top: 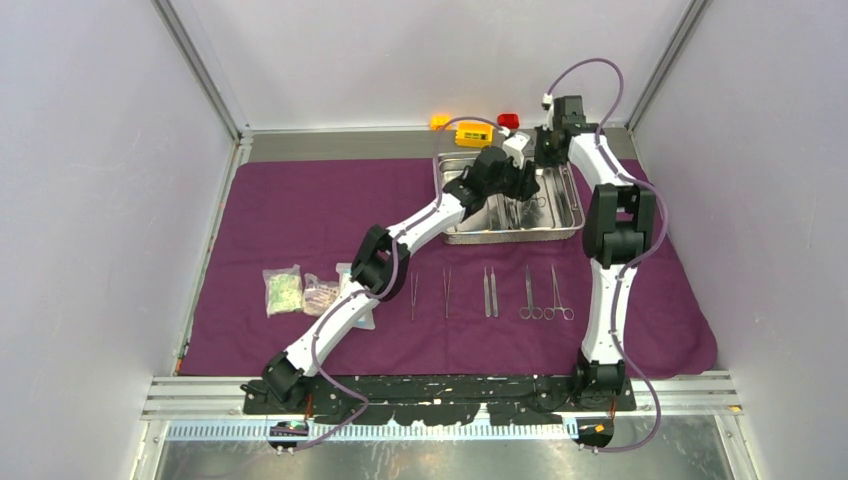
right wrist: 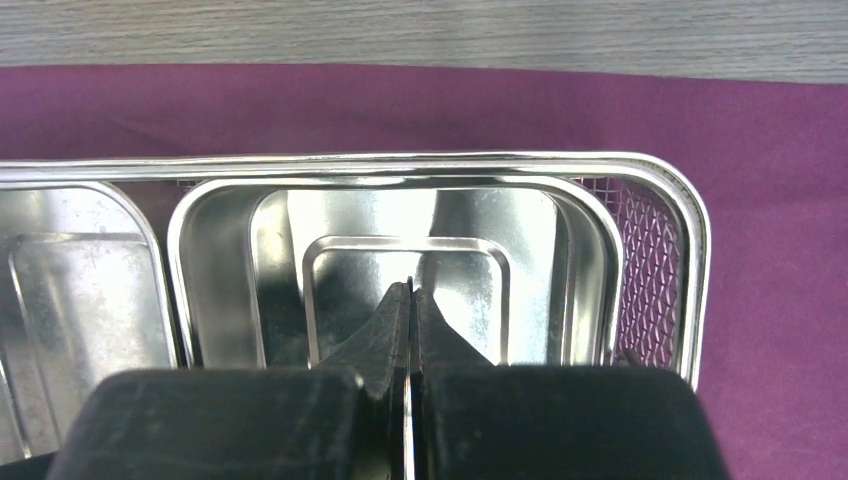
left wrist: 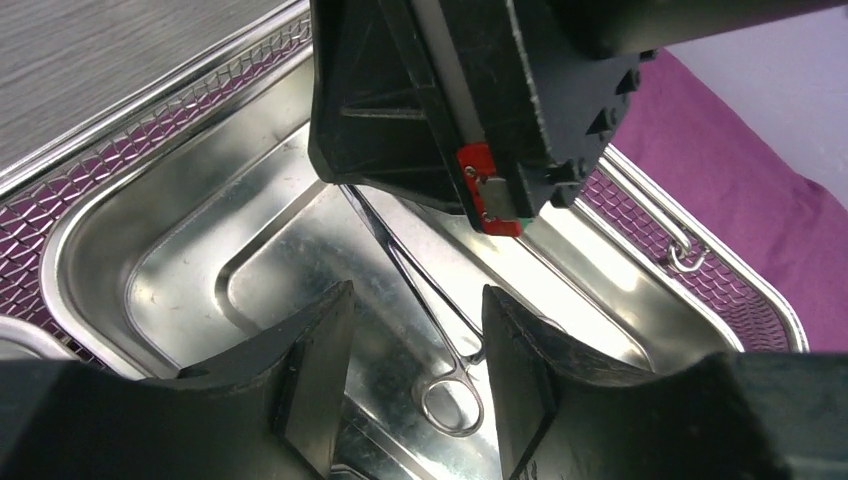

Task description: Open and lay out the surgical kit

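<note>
A metal ring-handled instrument (left wrist: 430, 310) lies slantwise in the left wrist view, over a steel tray (left wrist: 270, 230) inside the wire-mesh basket (top: 510, 237). Its upper end disappears behind my right gripper. That gripper is shut, with a thin bright strip of metal between its fingers and a small dark tip just past them. My left gripper stands part open, its fingers on either side of the handle end; one ring (left wrist: 452, 405) shows in the gap, and the other is partly hidden by a finger.
On the purple cloth before the basket lie scissors (top: 530, 300), a ring-handled tool (top: 556, 300), two slim handles (top: 490, 295) and tweezers (top: 447, 295). Packets (top: 283, 291) sit at left. A yellow box (top: 474, 134) stands behind the basket. Both arms are close together over it.
</note>
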